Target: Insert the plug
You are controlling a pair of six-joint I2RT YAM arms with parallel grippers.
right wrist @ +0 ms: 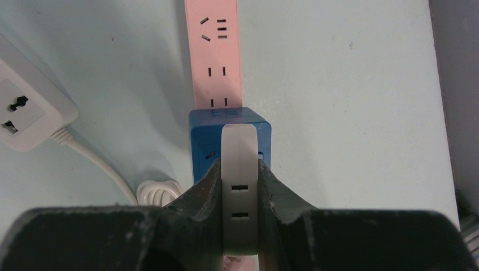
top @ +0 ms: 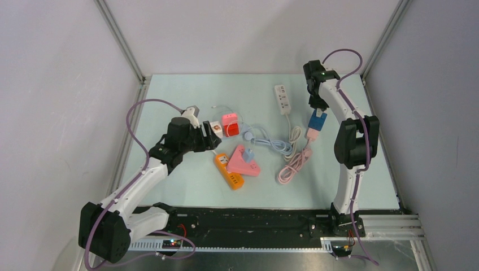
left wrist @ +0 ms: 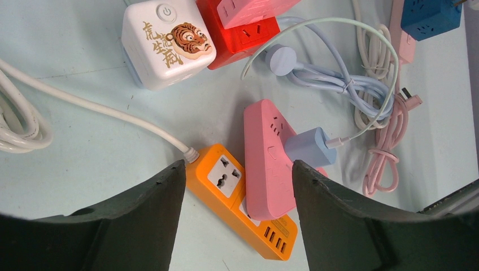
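Observation:
In the right wrist view, a white plug adapter (right wrist: 239, 164) with two dark slots is pinched between the fingers of my right gripper. Its far end overlaps the blue cube socket (right wrist: 204, 135); whether its prongs are inside cannot be told, as they are hidden. That cube (top: 317, 120) sits on a pink power strip (right wrist: 216, 56) at the table's right. Over on the left, my left gripper is open and empty, fingers apart, above an orange power strip (left wrist: 214, 197) and a pink triangular power strip (left wrist: 262, 152).
A white power strip (top: 283, 100) lies left of the blue cube. Coiled blue (top: 277, 145) and pink (top: 295, 165) cables fill mid-table. A white cube (left wrist: 166, 42) and red cube socket (left wrist: 243, 39) stand near the left gripper. The table right of the blue cube is bare.

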